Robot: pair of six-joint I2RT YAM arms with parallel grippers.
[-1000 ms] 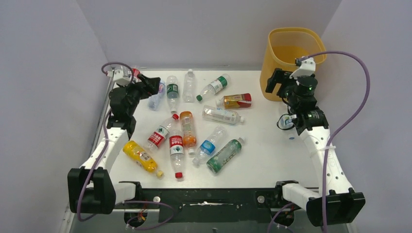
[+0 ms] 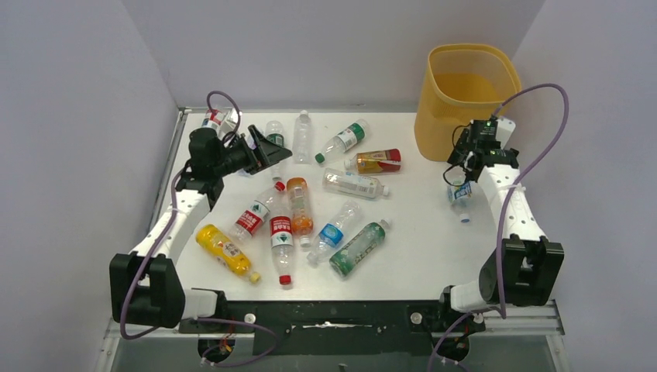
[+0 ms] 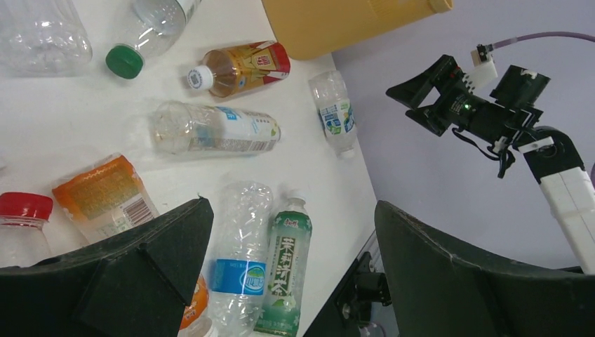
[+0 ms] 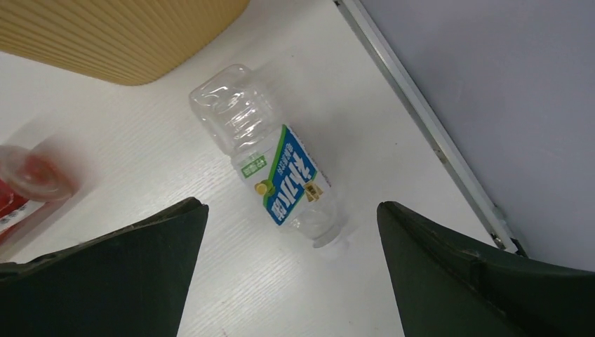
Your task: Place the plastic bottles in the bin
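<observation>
Several plastic bottles lie on the white table point(image 2: 418, 248), among them a green bottle point(image 2: 360, 248), a yellow bottle point(image 2: 225, 248) and a clear one with an orange label point(image 2: 300, 209). My left gripper point(image 2: 267, 147) hangs open over the upper left group. In the right wrist view a clear bottle with a blue-green label point(image 4: 281, 175) lies between and beyond the fingertips of my open right gripper, which holds nothing. The yellow bin point(image 2: 465, 85) stands at the back right, just behind that gripper.
Grey walls close in at the back and sides. The table's middle right, left of the bottle under my right arm, is fairly clear. A metal rail point(image 4: 428, 126) runs along the right edge.
My left gripper has swung rightward over the bottles. My right arm has shifted and turned, uncovering more of the bottle beneath it. The bottles lie where they were.
</observation>
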